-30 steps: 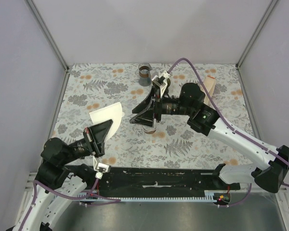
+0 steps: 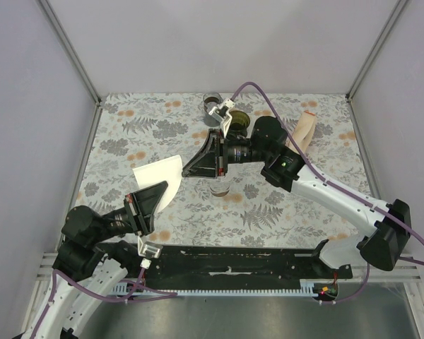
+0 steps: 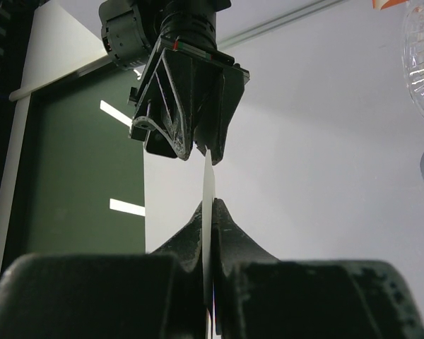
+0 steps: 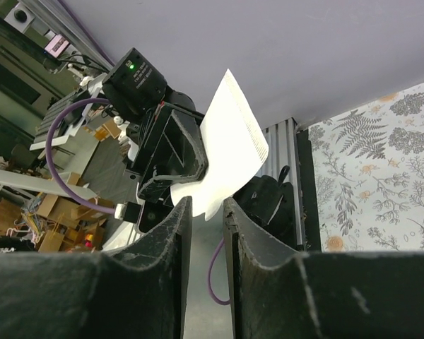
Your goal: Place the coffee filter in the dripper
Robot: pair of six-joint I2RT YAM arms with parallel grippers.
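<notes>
A white folded coffee filter (image 2: 157,174) is held upright by my left gripper (image 2: 147,201), which is shut on it; in the left wrist view the paper (image 3: 208,186) stands edge-on between the fingers. My right gripper (image 2: 187,169) is beside the filter's right edge, fingers parted; in the right wrist view the filter (image 4: 222,141) lies just beyond the open fingertips (image 4: 187,208). A glass dripper (image 2: 220,186) is partly visible on the cloth beneath the right gripper.
Behind the right arm stand a dark container (image 2: 213,100) and an olive one (image 2: 239,121). A paper bag (image 2: 305,131) is at the right. The left part of the patterned table (image 2: 124,131) is clear.
My right gripper has moved leftward, closer to the filter. My left gripper and the filter have shifted very slightly.
</notes>
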